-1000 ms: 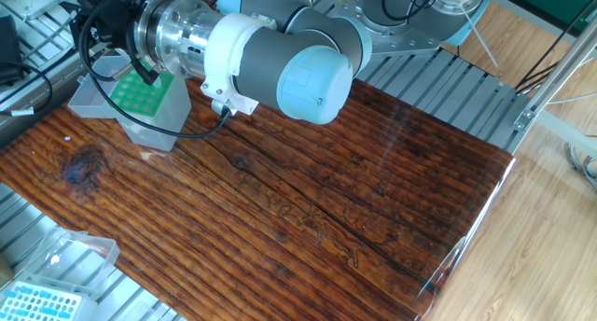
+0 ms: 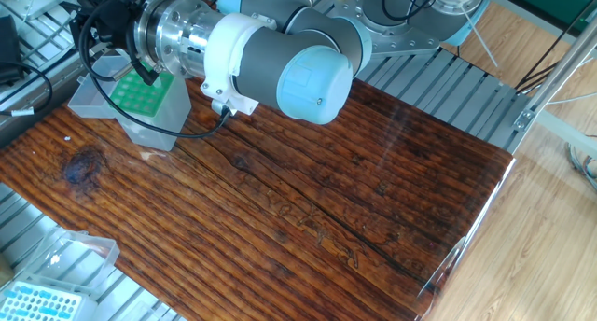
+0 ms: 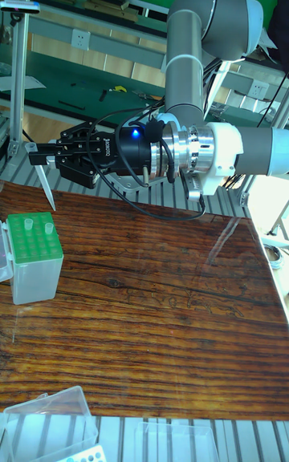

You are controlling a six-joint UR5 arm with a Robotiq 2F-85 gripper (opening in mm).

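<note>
A translucent box with a green perforated top (image 3: 36, 244) stands at the left of the wooden board, its clear lid (image 2: 96, 92) swung open to the side. Two pale tips (image 3: 48, 228) stick up out of the green top. Above the box's back side, my gripper (image 3: 39, 155) reaches out sideways, shut on a white pointed pipette tip (image 3: 46, 188). That tip hangs slightly tilted, its point down and clear of the box. In exterior view 2 the arm and its cable cover part of the box, and the held tip cannot be made out.
A second clear-lidded box with a white and blue rack (image 2: 42, 302) sits beyond the board's front left edge. A loose black cable (image 2: 107, 102) loops from the gripper over the box. The middle and right of the wooden board (image 2: 345, 209) are bare.
</note>
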